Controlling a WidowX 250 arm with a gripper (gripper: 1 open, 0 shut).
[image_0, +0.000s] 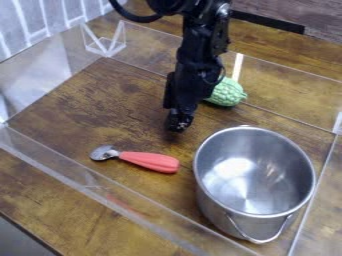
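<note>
My black gripper (179, 108) is low over the wooden table, left of and above a steel pot, with its fingers open as far as the dark shape shows; nothing is visible between the fingers. A metal spoon with a red handle (147, 160) lies in front of it, lower left, head pointing left. The steel pot (254, 182) stands at the lower right. A green textured object (227, 93), with a pale stick rising behind it, is just right of the gripper, partly hidden by the arm.
Clear low walls (40, 160) bound the wooden work area. The left and back-left of the table (80, 110) are bare. A white rack sits beyond the upper-left edge.
</note>
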